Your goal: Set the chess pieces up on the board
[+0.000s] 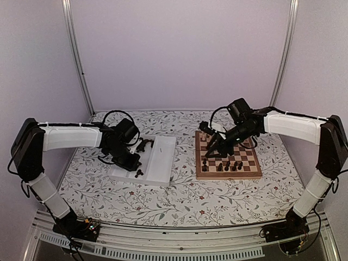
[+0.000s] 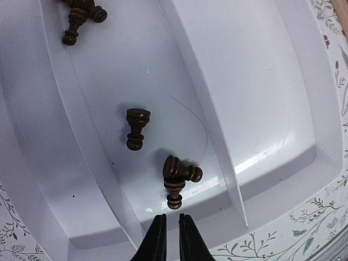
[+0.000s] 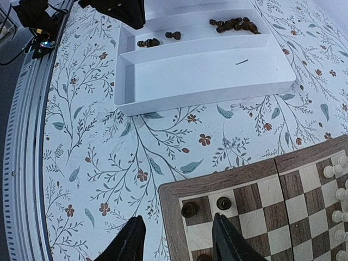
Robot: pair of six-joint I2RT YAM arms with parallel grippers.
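In the left wrist view a lone dark pawn (image 2: 137, 128) lies on its side in the white tray (image 2: 198, 70). Below it, two dark pawns touch, one pawn (image 2: 179, 168) lying against another pawn (image 2: 174, 194). My left gripper is just past these two; its fingers stand close together with a narrow gap, and no piece shows there. Over the chessboard (image 1: 239, 175) hangs my right gripper, open and empty. Dark pieces such as this one (image 3: 223, 203) stand at the board's near left corner; light pieces (image 3: 337, 169) line its far side.
Further dark pieces (image 3: 234, 24) lie heaped at the tray's far end. A divider (image 2: 209, 111) separates their compartment from an empty one. Between tray and board the flowered tablecloth (image 3: 136, 157) is free.
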